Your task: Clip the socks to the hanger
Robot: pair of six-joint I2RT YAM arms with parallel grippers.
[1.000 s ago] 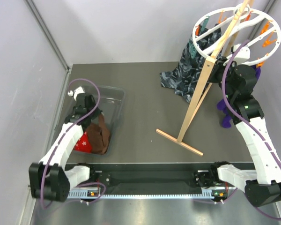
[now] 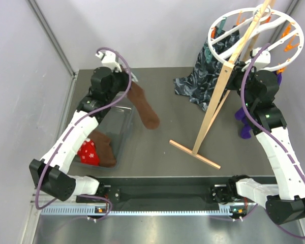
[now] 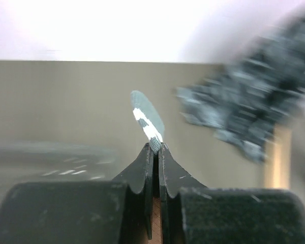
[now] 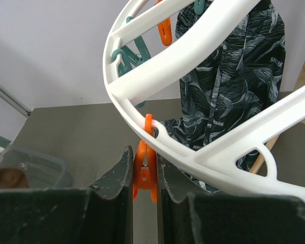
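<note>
My left gripper is raised over the bin's back edge, shut on a brown sock [image 2: 143,107] that hangs below it, its striped end [image 3: 147,119] above the fingertips in the left wrist view. My right gripper is shut on an orange clip [image 4: 145,178] at the rim of the white round hanger [image 4: 137,91]. Another brown sock [image 2: 102,147] and a red patterned one [image 2: 87,151] lie in the clear bin [image 2: 123,127].
The hanger tops a wooden stand [image 2: 203,132] on the right. Dark patterned cloth [image 2: 198,81] and purple socks [image 2: 244,124] hang there. The table [image 2: 157,152] between bin and stand is clear.
My left gripper has risen out of the bin and moved right and toward the back, carrying the brown sock. The right arm has not visibly moved.
</note>
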